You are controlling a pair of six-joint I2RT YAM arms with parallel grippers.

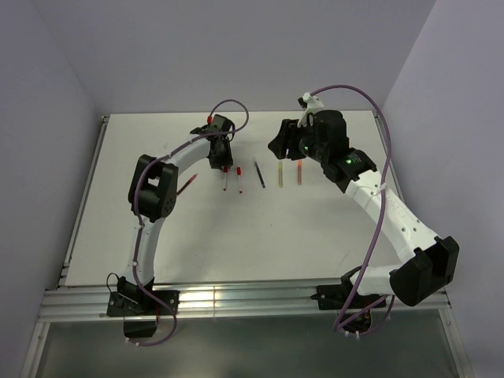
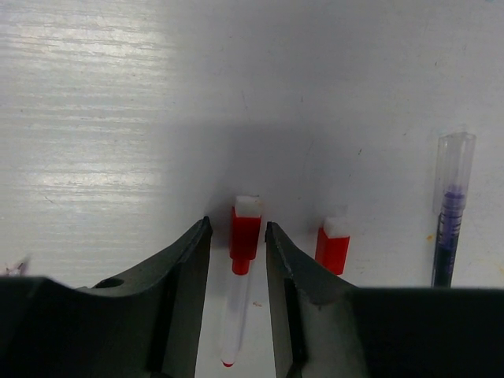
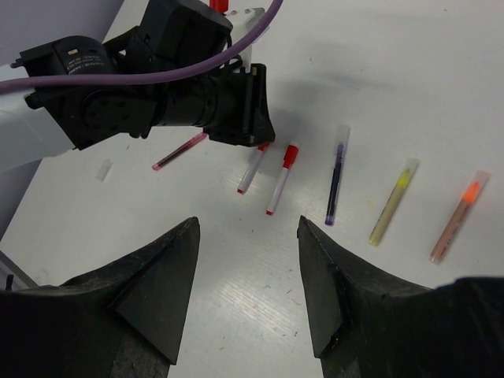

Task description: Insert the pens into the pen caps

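Note:
A red-capped white marker [image 3: 250, 173] lies on the table, its cap on its far end. Around that red cap [image 2: 246, 228], my left gripper stands open, a fingertip on either side with gaps showing. A second capped red marker [image 3: 282, 179] rests just to the right, roughly parallel. Further right are a dark purple pen [image 3: 336, 177], a yellow one [image 3: 391, 206] and an orange one [image 3: 457, 220], each with a clear cap on its far end. My right gripper is raised and open, empty.
Left of the row lies a slanted dark red pen [image 3: 179, 151], uncapped. A small clear cap [image 3: 104, 169] is alone at the far left. The front of the white table [image 1: 236, 244] is bare.

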